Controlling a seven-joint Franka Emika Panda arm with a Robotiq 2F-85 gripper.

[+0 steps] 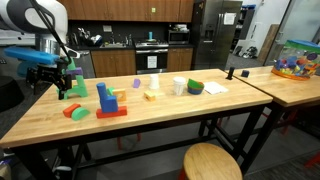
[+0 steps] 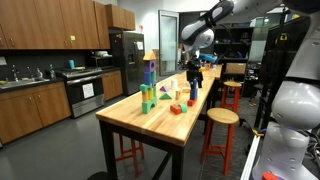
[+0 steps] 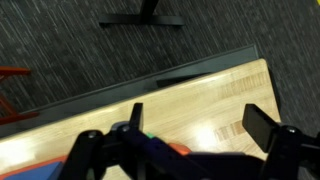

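Note:
My gripper stands open in the wrist view, its dark fingers (image 3: pixel 263 128) wide apart, with bare tabletop and floor between and beyond them. In exterior view 1 the arm (image 1: pixel 50 42) reaches in from the left and partly covers a block tower (image 1: pixel 77 88). That tower (image 2: pixel 148 82) shows green, yellow, blue and purple parts in exterior view 2, with an orange peak. Blue blocks (image 1: pixel 108 100) stand by a red block (image 1: pixel 113 112). A smaller red piece (image 1: pixel 72 109) and a green curved piece (image 1: pixel 80 114) lie close to the tower.
Yellow blocks (image 1: pixel 152 94), white cups (image 1: pixel 178 85) and a green bowl (image 1: pixel 195 88) occupy the middle of the wooden table (image 1: pixel 165 108). White paper (image 1: pixel 215 87) lies farther right. A round stool (image 1: pixel 211 161) is in front; the table's right part is mostly clear.

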